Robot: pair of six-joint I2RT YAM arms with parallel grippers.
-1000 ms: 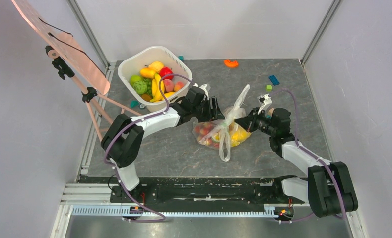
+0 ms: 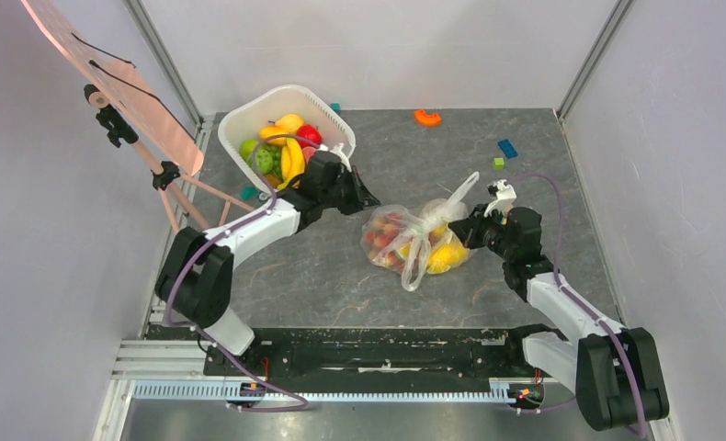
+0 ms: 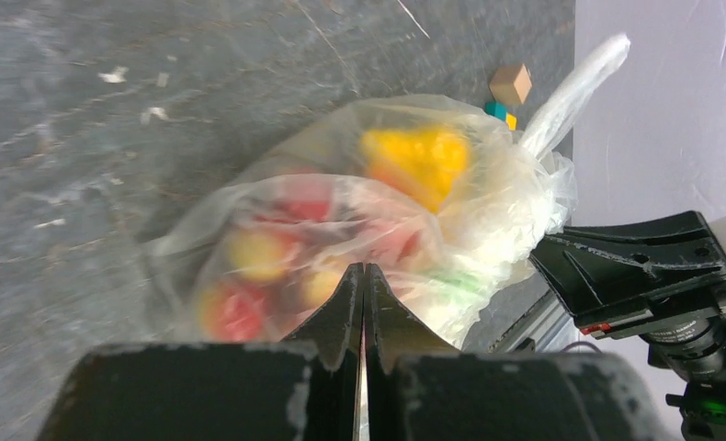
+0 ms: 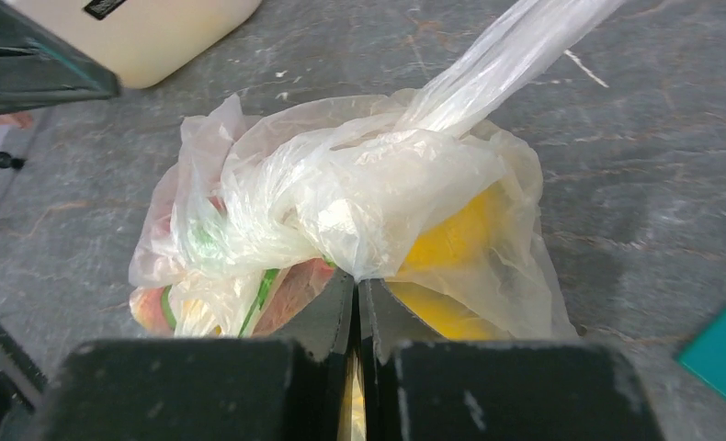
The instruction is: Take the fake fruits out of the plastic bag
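Note:
A translucent knotted plastic bag (image 2: 416, 237) lies on the grey table, its tied ends sticking up. Red and yellow fake fruits (image 3: 424, 161) show through the film. To the left of the bag, my left gripper (image 2: 375, 202) is shut with nothing between its fingers; its tips (image 3: 341, 308) appear in front of the bag in the left wrist view. At the bag's right side, my right gripper is shut on bunched film just below the knot. The film pinched between its tips hides part of the yellow fruit.
A white basket (image 2: 235, 133) holding several fake fruits stands behind the left arm. An orange piece (image 2: 427, 118), a blue block (image 2: 507, 148) and a green block (image 2: 498, 163) lie at the back right. Bare table lies in front of the bag.
My left gripper closed from open and drew back left, away from the bag. Its fingers missed the plastic bag and came away without any of the film between them. My right gripper shifted right, and the bag moved a little right with it.

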